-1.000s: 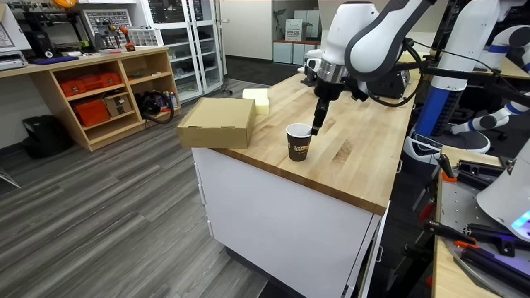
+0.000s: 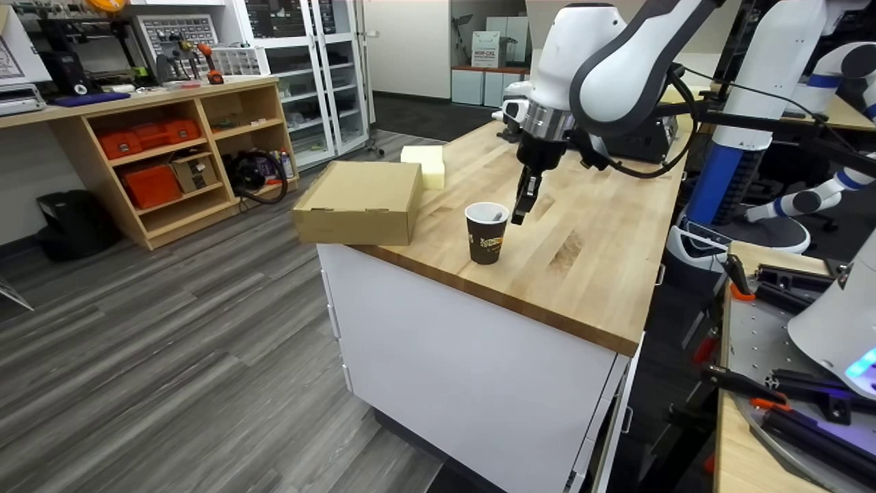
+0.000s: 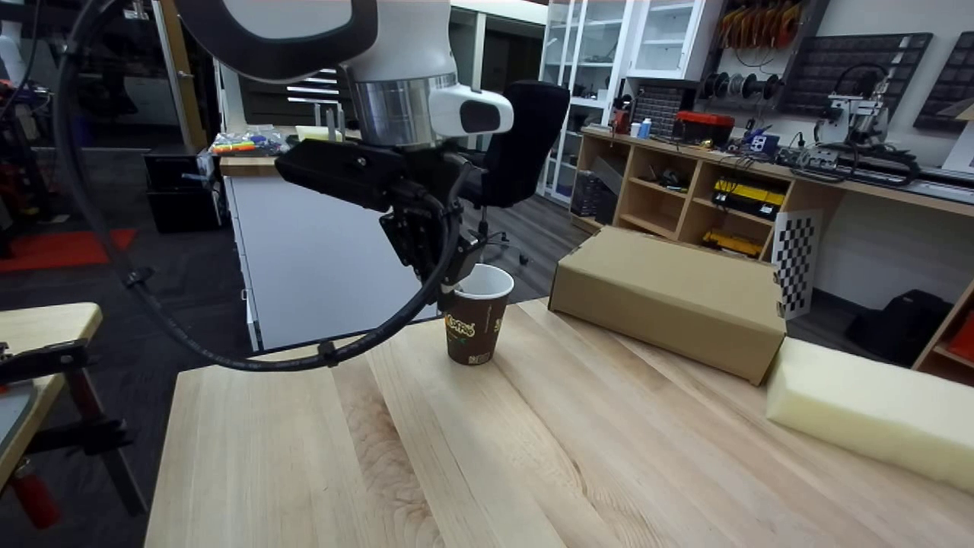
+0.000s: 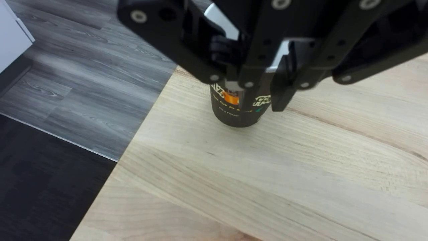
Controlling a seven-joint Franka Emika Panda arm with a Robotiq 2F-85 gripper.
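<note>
A dark paper cup (image 2: 486, 238) with a white rim and printed lettering stands upright close to the table's edge. My gripper (image 2: 518, 219) points down right beside it, its fingertips at rim height or a little lower. From the second exterior side, the gripper (image 3: 449, 294) overlaps the near side of the cup (image 3: 475, 324). In the wrist view a narrow gap shows between the fingers, with the printed cup wall (image 4: 234, 114) behind them. A small grey shape is visible inside the cup's mouth; whether it is a fingertip I cannot tell.
A closed cardboard box (image 2: 358, 201) overhangs the table edge to the cup's left, with a pale foam block (image 3: 876, 411) behind it. Bare wooden tabletop (image 3: 511, 457) spreads out on the other side. My arm's cable (image 3: 228, 361) loops low over the table.
In exterior view 1 the cup has shifted slightly left and stays upright. My gripper's fingers look a bit more spread than before, while the arm is in nearly the same place.
</note>
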